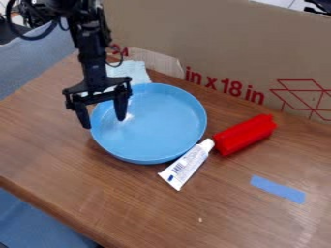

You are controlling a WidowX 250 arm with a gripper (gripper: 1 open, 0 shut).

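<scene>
My black gripper (104,108) stands open over the upper left part of a blue plate (151,131), one finger near the rim and the other above the plate's inside, nothing visible between them. A pale blue cloth (128,72) lies behind the plate, partly hidden by the arm. A white tube (184,169) lies at the plate's front right, beside a red cylindrical object (245,135).
The wooden table (104,203) is clear at the front and far right, apart from a blue tape strip (277,189). A cardboard panel (233,48) stands along the back. The table's edge is at the left.
</scene>
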